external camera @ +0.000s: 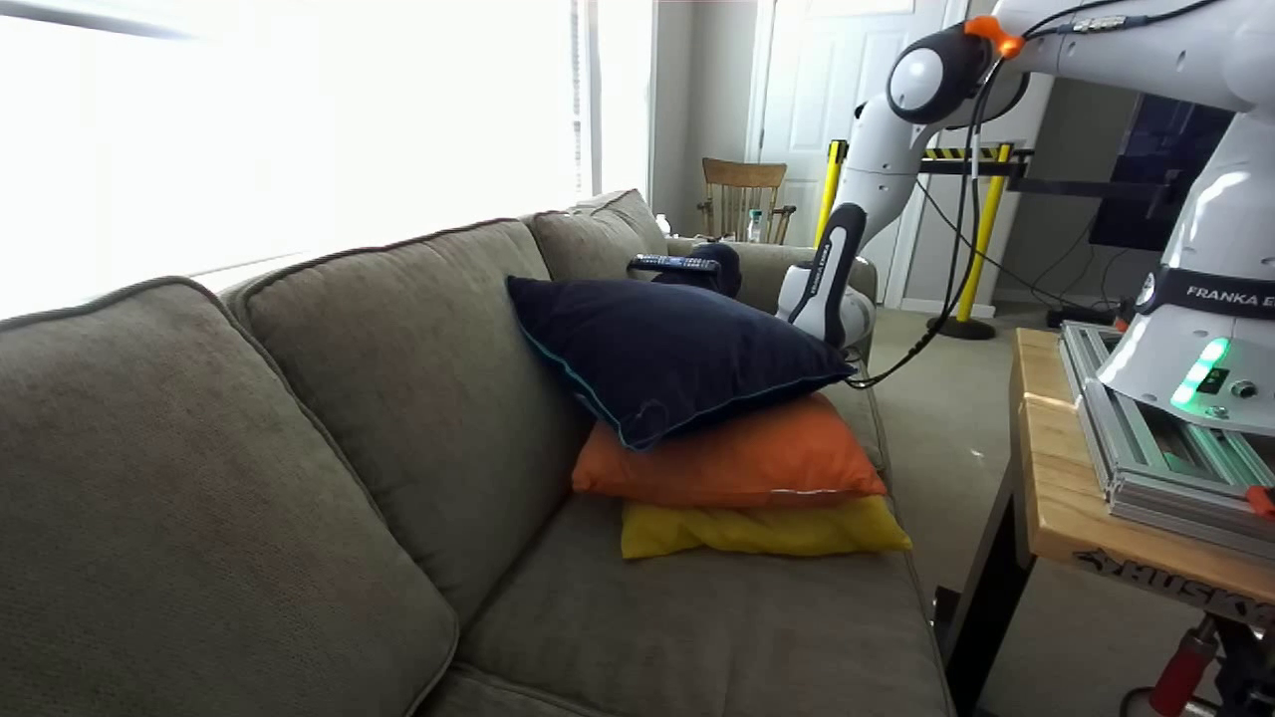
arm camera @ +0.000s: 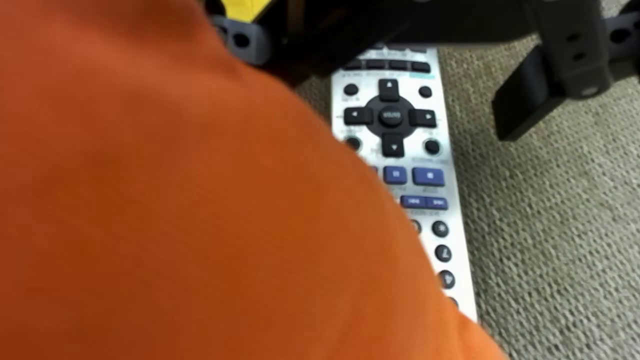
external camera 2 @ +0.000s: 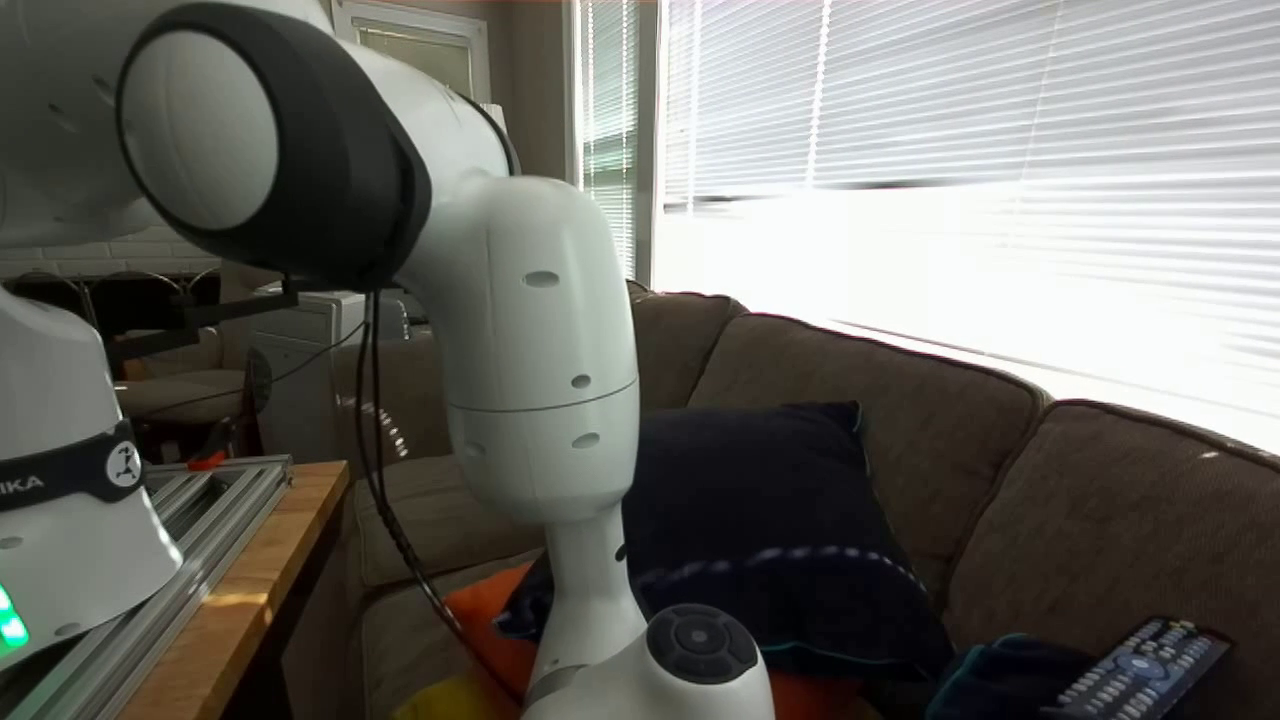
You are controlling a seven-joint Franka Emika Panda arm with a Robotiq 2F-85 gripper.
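Note:
In the wrist view my gripper stands open, its fingers on either side of a silver remote (arm camera: 391, 117). Nothing is held between them. The remote lies on the tan couch fabric (arm camera: 558, 240), its lower left side covered by an orange cushion (arm camera: 180, 198) that fills the near left. From outside, the gripper is hidden behind the pillow stack, at the lower end of the arm (external camera: 825, 275). The stack has a navy pillow (external camera: 693, 353) on the orange cushion (external camera: 741, 460), above a yellow one (external camera: 765, 528).
A second remote (external camera 2: 1146, 672) rests on a dark cloth-like item (external camera 2: 1014, 678) at the couch's far end. The couch backrest (external camera: 394, 347) runs behind the pillows. A wooden table (external camera: 1064, 478) carries the robot's base; the front couch seat (external camera: 669, 633) is clear.

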